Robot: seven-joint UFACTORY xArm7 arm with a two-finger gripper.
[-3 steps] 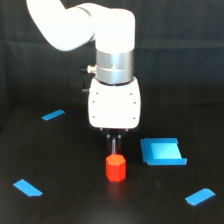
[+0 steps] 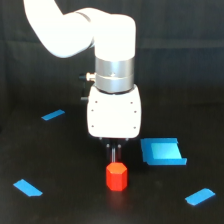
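Note:
The white robot arm point(image 2: 84, 30) reaches down from the top centre to a small gripper point(image 2: 114, 154) with dark, narrow fingers. Directly beneath the fingertips stands a red hexagonal block point(image 2: 116, 177) on the dark table. The fingertips are at or just over the block's top; whether they touch it or are open or shut is hard to tell.
A light blue square point(image 2: 164, 152) lies right of the gripper on the table. Blue strips lie at the far left point(image 2: 53, 115), front left point(image 2: 28, 188) and front right point(image 2: 200, 196). The rest of the dark surface is clear.
The arm and gripper have shifted slightly left and a little down. The red block has moved towards the front, along with the gripper.

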